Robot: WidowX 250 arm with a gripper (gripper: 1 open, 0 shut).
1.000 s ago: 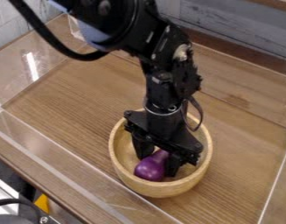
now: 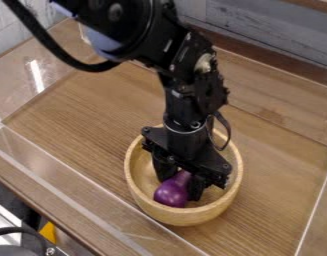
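Observation:
A pale wooden bowl (image 2: 181, 214) rests on the tabletop in the lower middle of the camera view. Inside it lies a purple object (image 2: 170, 194), rounded and glossy, perhaps an eggplant or onion. My black gripper (image 2: 182, 173) reaches down from the top into the bowl, its fingers shut on the purple object, which they partly cover.
The wooden tabletop (image 2: 86, 120) is clear to the left and right of the bowl. A pale wall (image 2: 279, 45) runs along the back. At the lower left, beyond the table's edge, are cables and a yellow item.

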